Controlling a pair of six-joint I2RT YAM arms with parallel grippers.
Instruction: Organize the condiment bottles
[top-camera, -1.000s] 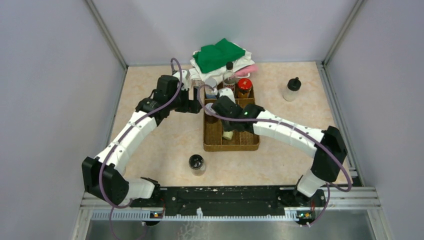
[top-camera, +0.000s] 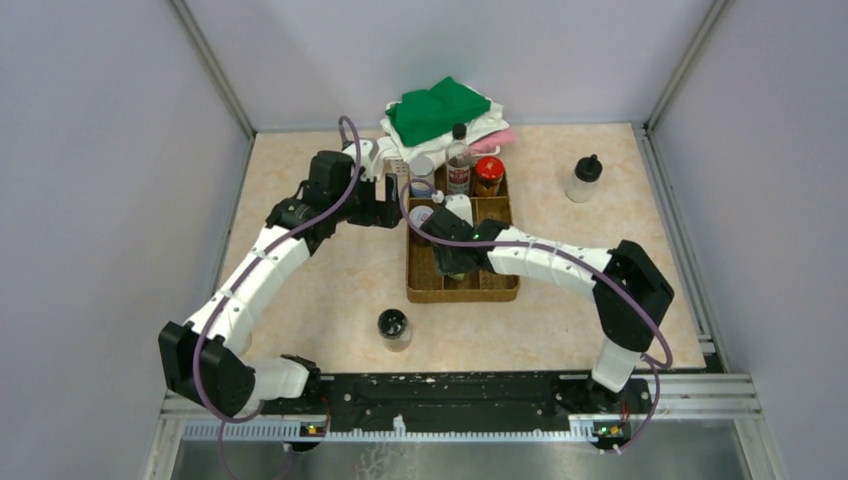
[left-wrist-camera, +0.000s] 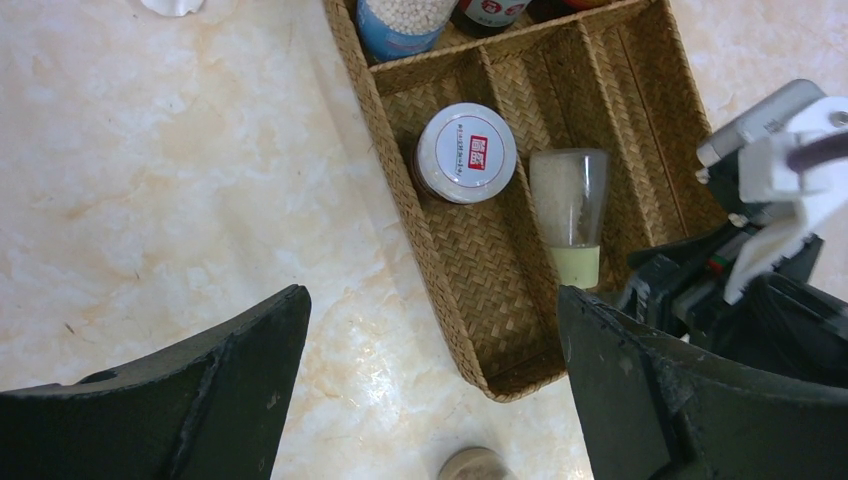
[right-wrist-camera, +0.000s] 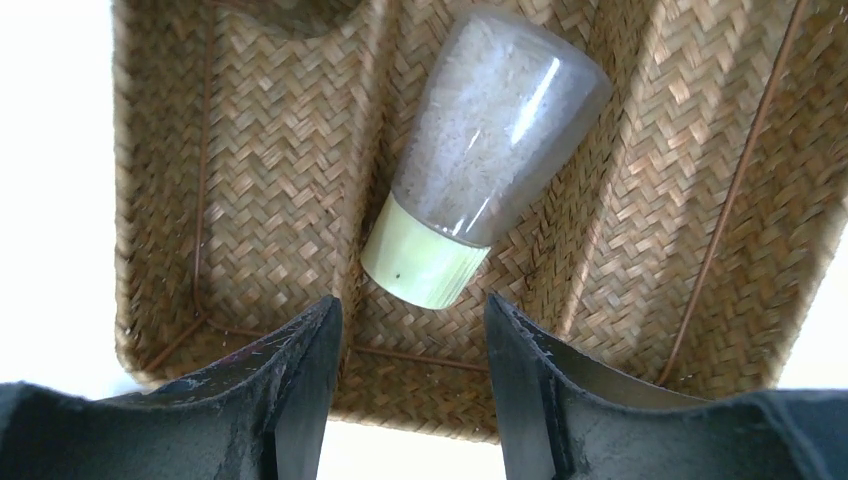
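A woven divided tray (top-camera: 425, 290) holds a salt container (top-camera: 422, 175), a bottle (top-camera: 458, 165) and a red-lidded jar (top-camera: 488, 175) at the back. A white-lidded jar (left-wrist-camera: 466, 150) stands in a front compartment; beside it a clear shaker with a pale green band (right-wrist-camera: 480, 160) lies on its side in the middle one. My right gripper is over that shaker, fingers apart, holding nothing. My left gripper stands open and empty above the tray's left side.
A dark-topped shaker (top-camera: 393, 327) stands at the front left, a black-capped bottle (top-camera: 584, 180) at the back right. A folded cloth pile (top-camera: 438, 112) lies behind the tray. Table areas either side are clear.
The right arm has shifted slightly, its elbow moving left in the top view, while its gripper stays over the tray. The left arm is almost still.
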